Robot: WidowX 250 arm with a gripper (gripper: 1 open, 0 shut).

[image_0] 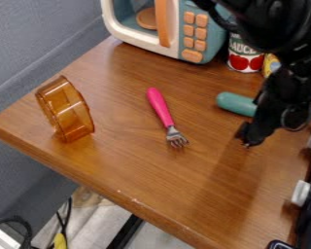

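Observation:
My black gripper (253, 132) is low over the right part of the wooden table (145, 185), its tip just below a teal cylindrical object (233, 102). Whether its fingers are open or shut is unclear. A pink-handled fork (159, 109) lies in the middle of the table. An amber, ring-shaped translucent object (65, 109) stands on edge at the left.
A toy microwave (185, 29) is at the back, with a red-and-white can (244, 60) beside it. A dark object with white knobs (306, 220) lines the right edge. The table's front middle is clear.

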